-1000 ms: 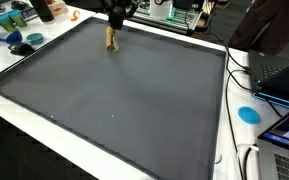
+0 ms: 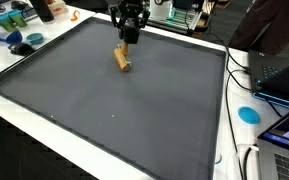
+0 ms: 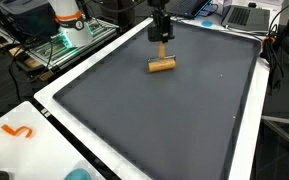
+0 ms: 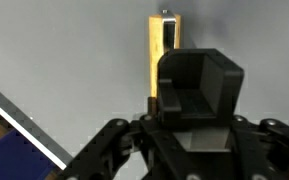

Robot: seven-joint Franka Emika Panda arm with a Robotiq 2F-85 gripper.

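Note:
A light wooden piece [image 2: 122,62] is over the grey board near its far edge. In the second exterior view a short wooden bar [image 3: 162,66] shows crosswise, with a narrow upright wooden part [image 3: 162,49] between it and my gripper [image 3: 162,39]. My black gripper [image 2: 127,38] points down, shut on the wooden piece. From the wrist, the wood [image 4: 157,50] runs beyond the fingers and carries a dark metallic strip. The grip itself is hidden behind the dark fingers [image 4: 219,85]. Whether the bar touches the board cannot be told.
The grey board [image 2: 119,110] is bare in front and to the right. A blue lid [image 2: 249,115] and laptops [image 2: 282,155] lie beyond its right side. Bowls and tools, including a blue bowl [image 2: 34,39], crowd the far left.
My gripper and the wooden piece have moved together toward the front and slightly right in the first exterior view. More of the wood now shows below the gripper.

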